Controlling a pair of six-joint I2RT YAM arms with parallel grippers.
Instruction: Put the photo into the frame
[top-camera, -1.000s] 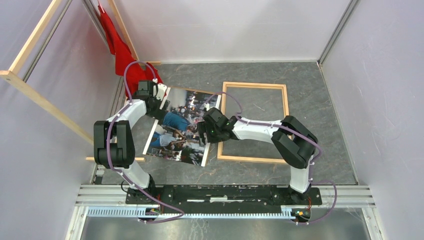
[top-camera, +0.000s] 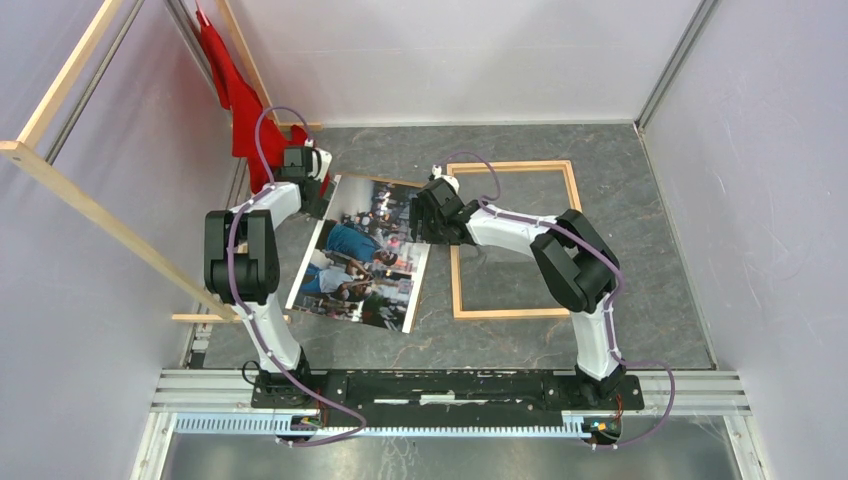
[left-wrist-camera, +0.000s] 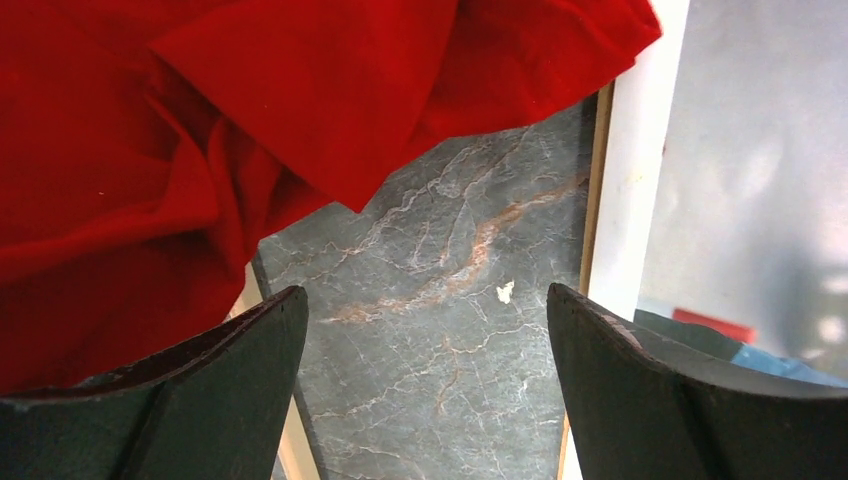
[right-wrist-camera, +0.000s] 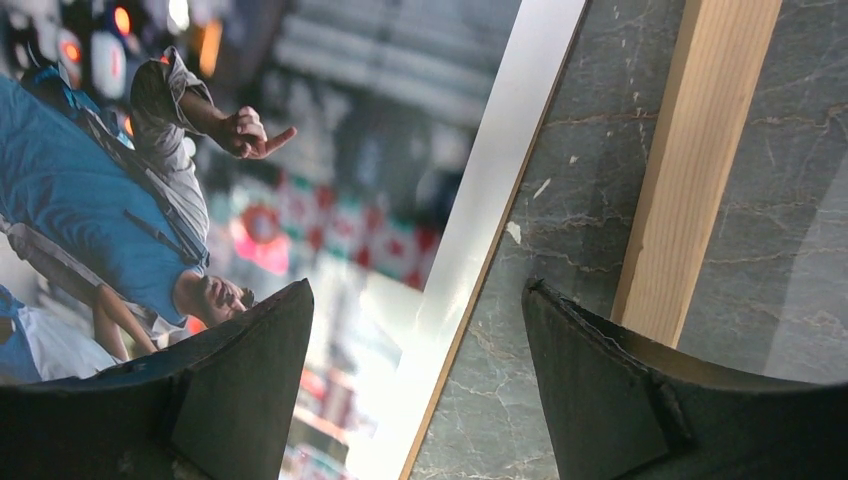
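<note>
The photo (top-camera: 362, 255), a colour print with white borders, lies tilted on the grey floor left of centre. To its right the empty wooden frame (top-camera: 515, 314) lies flat, with bare floor showing inside. Over the photo's upper left edge hovers my left gripper, open; the white border (left-wrist-camera: 640, 150) passes beneath its right finger. My right gripper stands apart-jawed above the photo's right border (right-wrist-camera: 465, 250), that border running between its fingers without visible contact. The frame's left bar (right-wrist-camera: 690, 180) is beside the right finger.
Red cloth (top-camera: 245, 110) hangs from a wooden rack (top-camera: 110, 220) on the left, and its lower part comes close to my left gripper. Clear floor (top-camera: 640, 260) lies right of the frame.
My right gripper has moved away from the robot base and slightly right. The wooden frame has shifted slightly right and straightened. My left gripper has moved a little toward the back; the photo stays put.
</note>
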